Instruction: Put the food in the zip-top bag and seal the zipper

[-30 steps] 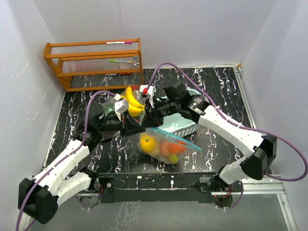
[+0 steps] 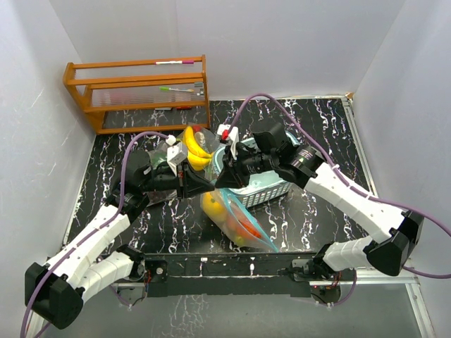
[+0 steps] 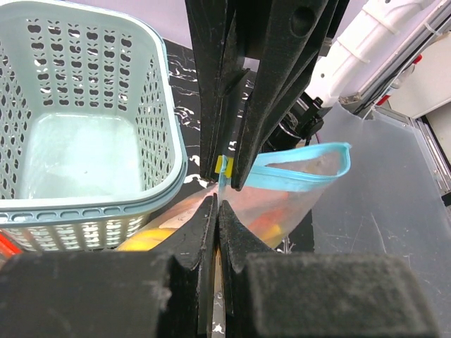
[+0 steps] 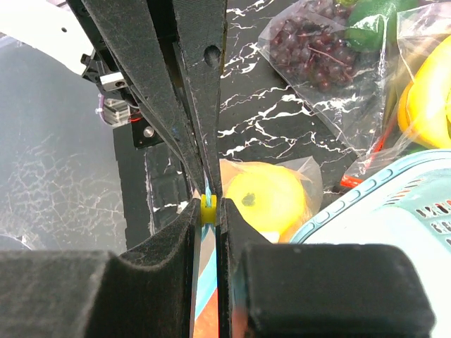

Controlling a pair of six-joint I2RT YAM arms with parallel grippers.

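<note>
A clear zip bag [image 2: 232, 222] holding orange, red and yellow food hangs below the two grippers, its blue zipper strip [image 3: 303, 156] standing out to the right in the left wrist view. My right gripper is shut on the yellow zipper slider [image 3: 227, 166] at the bag's top. My left gripper is shut just beside it at the zipper's end; whether anything thin is between its fingers is hard to tell.
A white-blue basket [image 2: 278, 189] stands behind the bag. Bagged bananas [image 2: 194, 144] and bagged grapes [image 4: 306, 49] lie at the back left. A wooden rack [image 2: 148, 82] stands along the back.
My right gripper and arm have shifted slightly right. The bag has narrowed and swung, its far end now lower and more to the left in the top view.
</note>
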